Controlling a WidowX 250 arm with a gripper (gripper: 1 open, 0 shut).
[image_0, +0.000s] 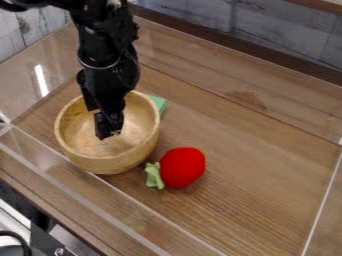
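Observation:
My black gripper (102, 120) reaches down from the top left into the wide tan bowl (107, 154), its fingertips hanging inside it above the floor of the bowl. Whether the fingers are apart or closed on anything is unclear. A red tomato-like object (182, 166) with a green top sits just right of the bowl's lower edge. A small green item (159, 104) lies behind the bowl's right rim, partly hidden.
The wooden tabletop (254, 120) is clear to the right and at the back. A raised wooden edge and grey tiled wall stand at the back. A dark cable lies at the lower left.

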